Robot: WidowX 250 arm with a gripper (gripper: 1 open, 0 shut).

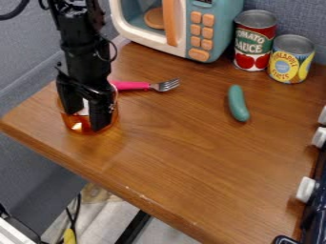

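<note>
My black gripper points down into an orange-red pot at the left edge of the wooden table. Its fingers sit inside or at the rim of the pot, with something white between or behind them; whether they are open or shut is unclear. A fork with a pink handle lies just behind the pot.
A toy microwave, a tomato can and a yellow can stand at the back. A green cucumber lies right of centre. A dark appliance with white knobs is at the right edge. The front middle is clear.
</note>
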